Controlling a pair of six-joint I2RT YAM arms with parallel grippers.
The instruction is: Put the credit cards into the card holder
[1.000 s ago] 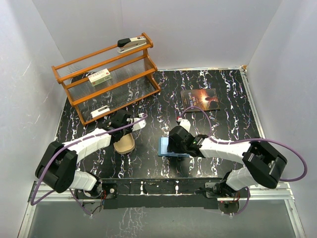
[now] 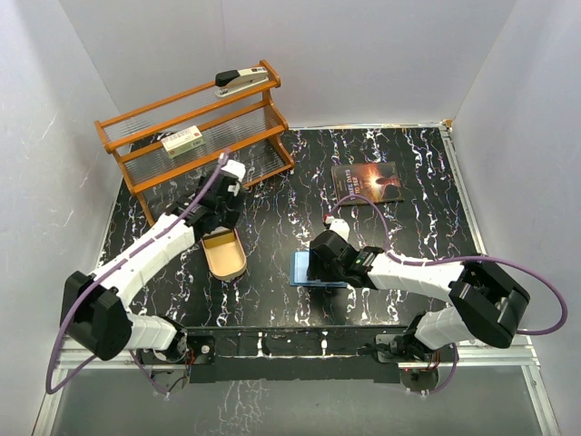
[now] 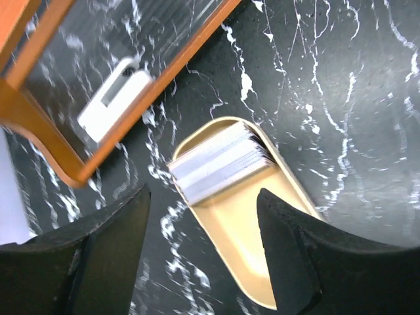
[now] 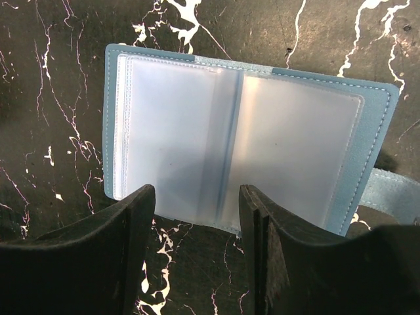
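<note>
A stack of cards (image 3: 216, 161) lies in the upper end of a beige tray (image 2: 227, 263), under my left gripper, which is open and empty above it. The pale blue card holder (image 4: 295, 138) lies spread flat on the dark table with clear sleeves showing. My right gripper is just over its near edge, fingers apart, nothing seen between them; in the top view (image 2: 322, 263) it hides much of the holder.
A wooden rack (image 2: 195, 118) with a stapler (image 2: 240, 78) and a box (image 2: 182, 140) stands at the back left. A dark book (image 2: 368, 180) lies at the back right. Table space is free between rack and book.
My left gripper has risen away from the tray, tilting and shifting slightly left, uncovering more of the tray in the top view. The right arm looks nearly unchanged.
</note>
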